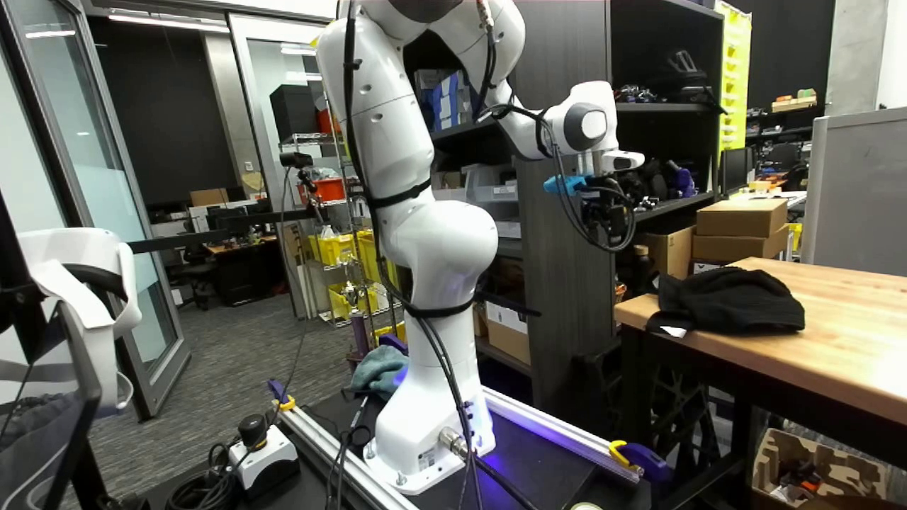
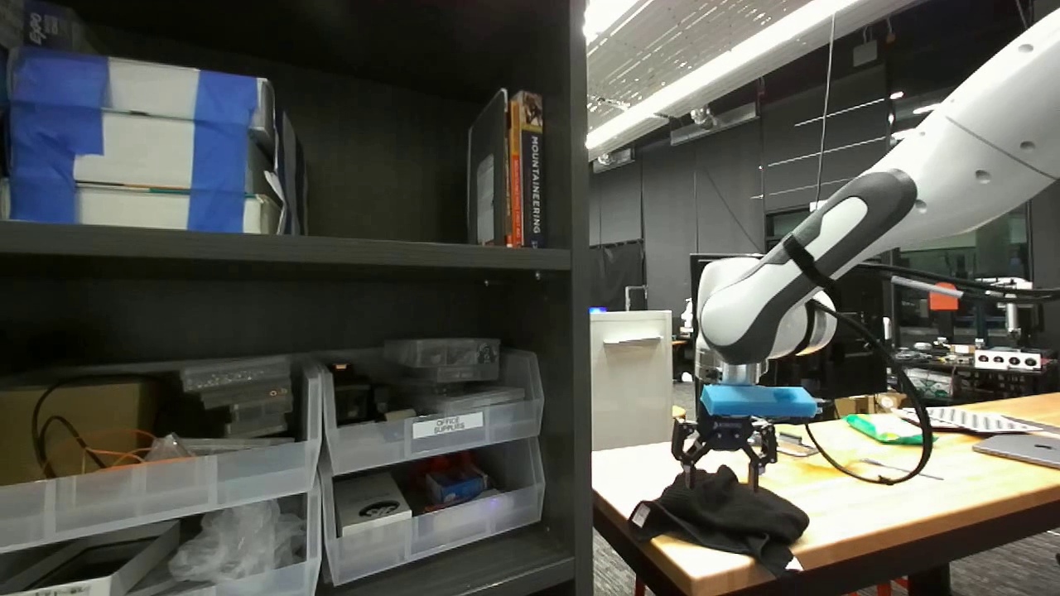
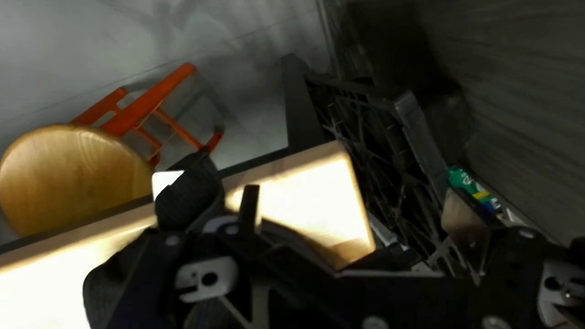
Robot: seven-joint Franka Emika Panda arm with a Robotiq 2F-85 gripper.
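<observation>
A crumpled black cloth (image 1: 729, 302) lies near the corner of the wooden table, a white tag showing at its edge. My gripper (image 1: 605, 238) hangs in the air to the left of the cloth and higher than the tabletop. Exterior view 2 shows the gripper (image 2: 722, 482) pointing down with its fingers spread, overlapping the cloth (image 2: 723, 516) only along the line of sight. Nothing is between the fingers. In the wrist view, the dark cloth (image 3: 189, 192) is partly hidden behind the gripper's black linkage.
The wooden table (image 1: 850, 314) has bare surface right of the cloth. A tall dark shelf (image 1: 565, 255) stands close behind the arm, holding plastic bins (image 2: 432, 422). An orange-legged stool (image 3: 71, 175) is beside the table. Cardboard boxes (image 1: 740, 218) sit beyond it.
</observation>
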